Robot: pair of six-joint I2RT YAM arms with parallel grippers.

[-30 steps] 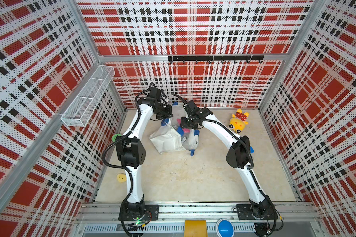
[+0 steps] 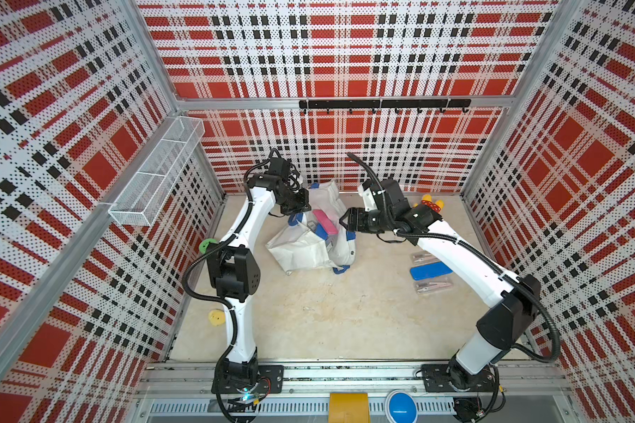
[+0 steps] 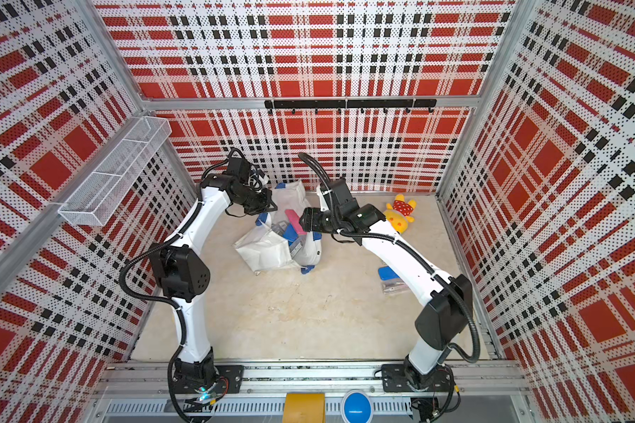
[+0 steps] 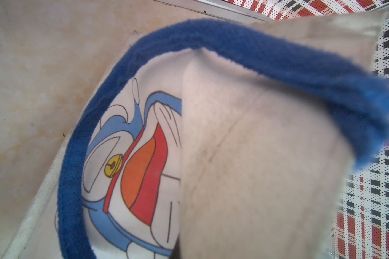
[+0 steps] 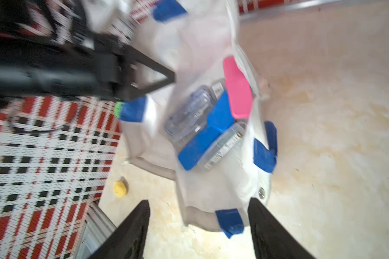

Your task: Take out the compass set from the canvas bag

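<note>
The white canvas bag (image 2: 296, 250) with blue handles lies open at the table's back middle. Inside, the right wrist view shows clear cases (image 5: 188, 112), blue cases (image 5: 220, 112) and a pink case (image 5: 237, 90); which is the compass set I cannot tell. My left gripper (image 2: 300, 204) is shut at the bag's left rim, where a blue handle (image 4: 75, 164) and printed canvas fill its wrist view; whether fabric is between its fingers is unclear. My right gripper is open above the bag's right side, nothing between its fingers.
A yellow toy (image 3: 398, 215) sits at the back right, with blue and clear cases (image 2: 430, 271) in front of it. A wire basket (image 2: 148, 190) hangs on the left wall. The front table (image 2: 345, 317) is clear.
My right arm has lifted up and back to the right from low over the bag, now partly covering the yellow toy. The left arm is almost unmoved.
</note>
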